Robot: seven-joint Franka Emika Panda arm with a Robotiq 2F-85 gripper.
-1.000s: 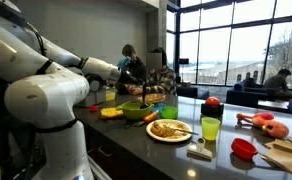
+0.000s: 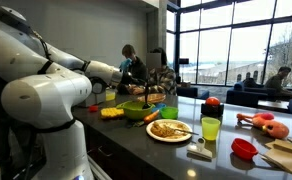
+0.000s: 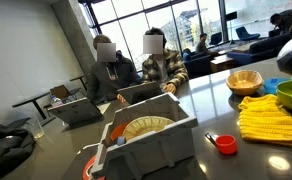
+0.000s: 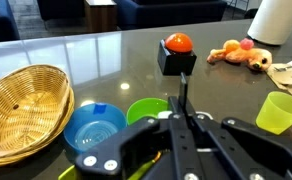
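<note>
In the wrist view my gripper is shut on a thin dark upright piece (image 4: 183, 88), which looks like a handle; its lower end is hidden by the fingers. Below and behind the fingers lies a green bowl (image 4: 146, 110), partly covered by the gripper. A blue bowl (image 4: 94, 127) stands to its left. From exterior view 1, the arm reaches over the larger green bowl (image 2: 136, 107) on the table. Near the front stands a white plate (image 2: 187, 137) with food and a utensil on it.
On the right are a yellow cup (image 2: 211, 128), a red bowl (image 2: 244, 149), an orange ball (image 2: 212, 102) on a black box and a plush toy (image 2: 268, 123). A yellow cloth (image 3: 269, 118) and a grey bin (image 3: 181, 143) stand at the other side. People sit behind.
The arm has shifted only slightly over the last second. The bowls, plate and other table objects stand where they were.
</note>
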